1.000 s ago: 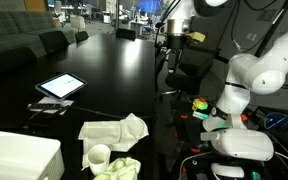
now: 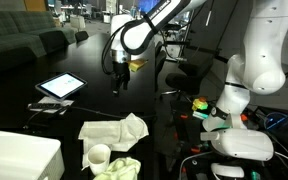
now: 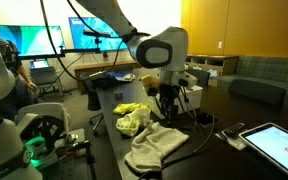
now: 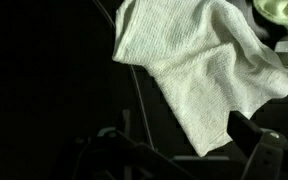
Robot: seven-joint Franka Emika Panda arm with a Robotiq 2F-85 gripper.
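A crumpled white cloth [image 2: 114,132] lies on the dark table. My gripper is open, with nothing held between its fingers. In exterior view 1 it hangs above the table, beyond the cloth's far side. The wrist view has the cloth [image 4: 209,70] stretching from the top centre to the right, its lower corner showing between the spread fingers. Beside it, a yellow-green cloth [image 2: 119,170] lies bunched up near a white mug [image 2: 99,156]. In exterior view 2 the white cloth [image 3: 156,146] is below my gripper.
A tablet with a lit screen [image 2: 61,86] lies on the table, a dark cable near it. A large white box [image 2: 19,157] occupies the near left corner. Several chairs line the far side. Much of the tabletop beyond the cloth is bare.
In exterior view 1, the arm has swung left from the right side of the table, carrying my gripper in over the tabletop. The cloths, mug and tablet have not moved.
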